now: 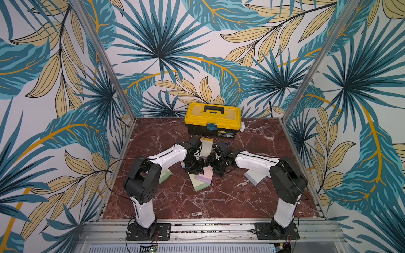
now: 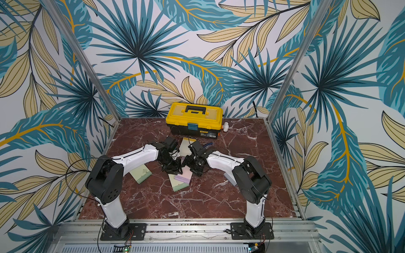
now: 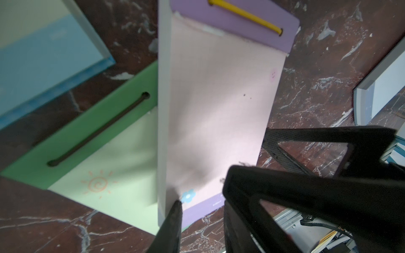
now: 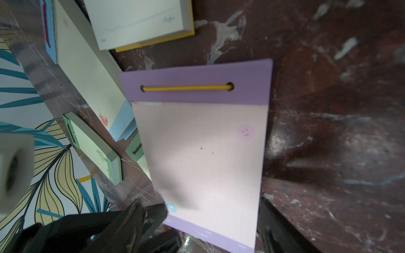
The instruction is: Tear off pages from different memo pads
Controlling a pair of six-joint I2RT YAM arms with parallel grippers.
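Note:
A pink-paged memo pad (image 4: 206,160) with a purple binding and yellow cord lies partly over a green pad (image 3: 105,177) at table centre. My left gripper is at the pink pad's bottom, near its blue flower, fingers apart. My right gripper is open, fingers astride the lower end of the pink pad. In the top views the two grippers are close together and partly hide the pads.
A cream pad (image 1: 206,145) lies behind, a green pad (image 2: 140,172) at left, a grey-blue pad (image 1: 255,177) at right. A yellow toolbox (image 1: 213,116) stands at the back. Front table is clear.

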